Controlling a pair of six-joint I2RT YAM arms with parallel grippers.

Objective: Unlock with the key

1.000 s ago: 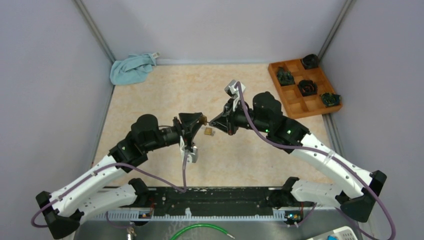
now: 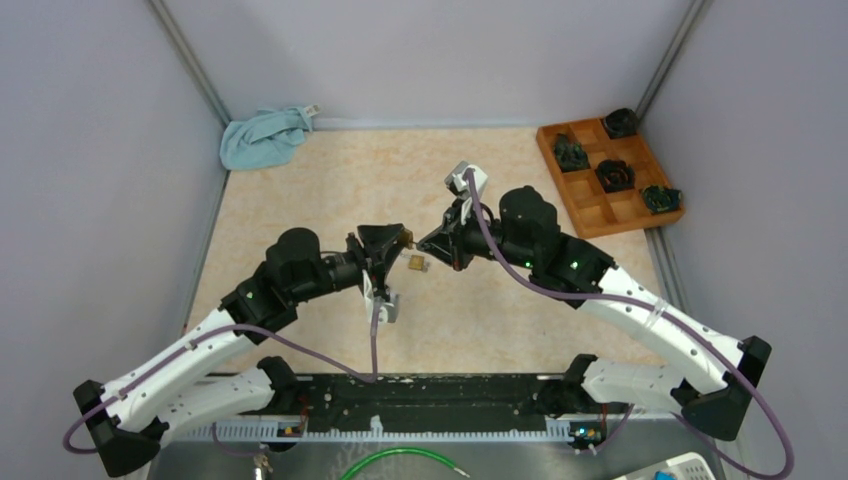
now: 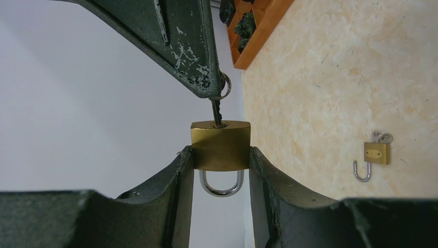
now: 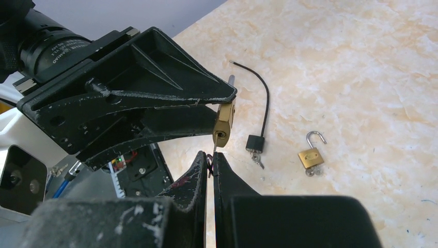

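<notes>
A brass padlock (image 3: 221, 147) is clamped in my left gripper. Its shackle (image 3: 222, 194) points away from the key side, both legs meeting the body. My right gripper is shut on a thin key (image 3: 216, 109), whose ring (image 3: 227, 87) shows beside the fingertips. In the left wrist view the key's tip is at the padlock's keyhole; most of the blade shows outside, and how deep the tip sits I cannot tell. From above, the two grippers face each other closely over the table.
On the table below lie an open brass padlock (image 4: 311, 157) with keys and a black cable lock (image 4: 255, 143). A wooden compartment tray (image 2: 590, 205) stands at the back right, a blue cloth (image 2: 265, 140) at the back left. Table space around them is clear.
Over the last second the right gripper has shifted very slightly left and turned a little. The left wrist has turned slightly too.
</notes>
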